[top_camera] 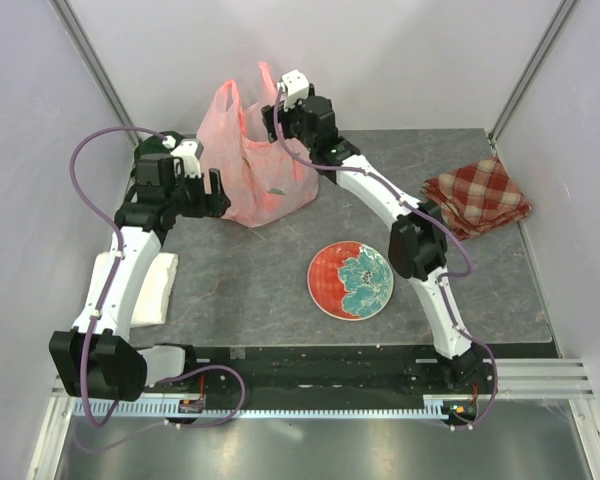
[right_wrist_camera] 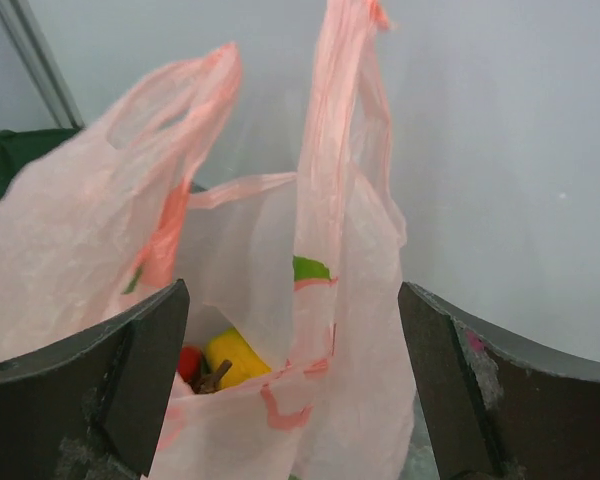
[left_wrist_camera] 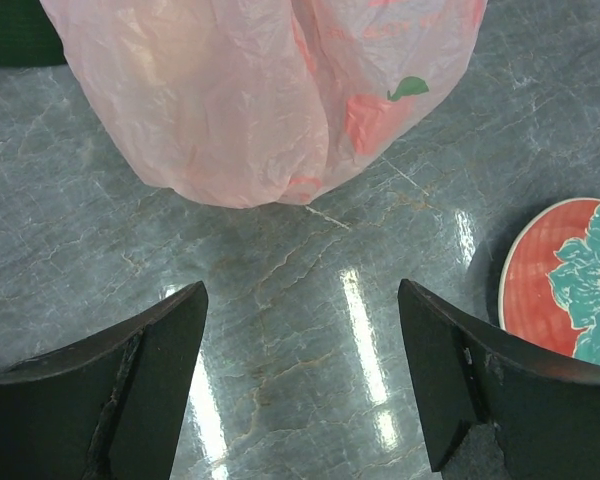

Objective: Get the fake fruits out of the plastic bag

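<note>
A pink plastic bag (top_camera: 255, 175) stands at the back of the table, its handles raised. My open right gripper (top_camera: 280, 118) is over its right side, beside a handle. In the right wrist view the fingertips frame that handle (right_wrist_camera: 315, 250), and a yellow fruit (right_wrist_camera: 235, 357) and a red one (right_wrist_camera: 190, 362) show inside the bag. My left gripper (top_camera: 200, 195) is at the bag's front left, open with nothing between its fingertips; the left wrist view shows bare table below it and the bag (left_wrist_camera: 240, 120) beyond.
A red plate (top_camera: 325, 275) with a teal flower lies front centre. A folded plaid cloth (top_camera: 485, 195) is at the right, a white cloth (top_camera: 155, 290) at the left, and a dark green item (left_wrist_camera: 10, 30) behind the left arm. The front middle is taken up by the red plate.
</note>
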